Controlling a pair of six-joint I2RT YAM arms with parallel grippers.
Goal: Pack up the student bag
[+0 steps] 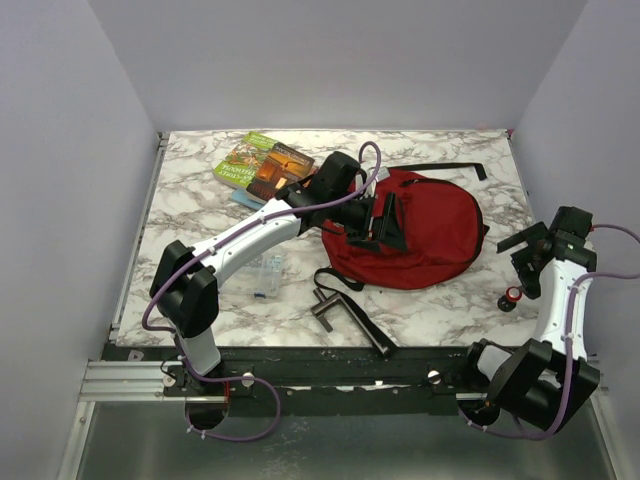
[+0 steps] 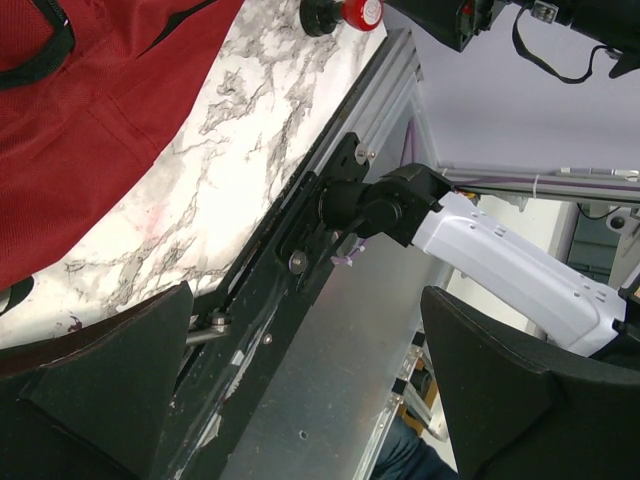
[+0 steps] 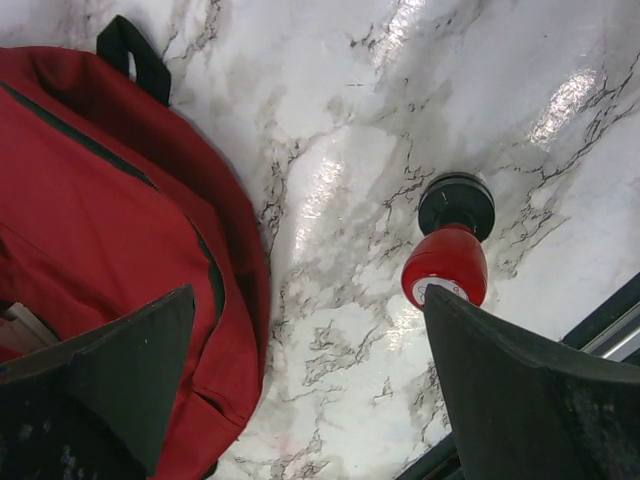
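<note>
A red bag [image 1: 430, 235] lies flat in the middle of the table, its mouth partly hidden under my left arm. Over the bag hangs my left gripper [image 1: 390, 238], its fingers wide apart and nothing between them. At the table's right side my right gripper [image 1: 523, 252] is open and empty. A small bottle with a red top and black base [image 3: 448, 250] stands near that gripper, beyond its right finger in the right wrist view. Two books, one green [image 1: 243, 160] and one brown [image 1: 280, 172], lie at the back left. A clear case [image 1: 265, 275] rests partly behind the left arm.
A grey metal bracket [image 1: 350, 320] sits across the table's front edge, with a black strap [image 1: 345, 285] beside it. Another black strap [image 1: 440, 166] stretches behind the bag. Bare marble [image 1: 180, 200] shows at the left.
</note>
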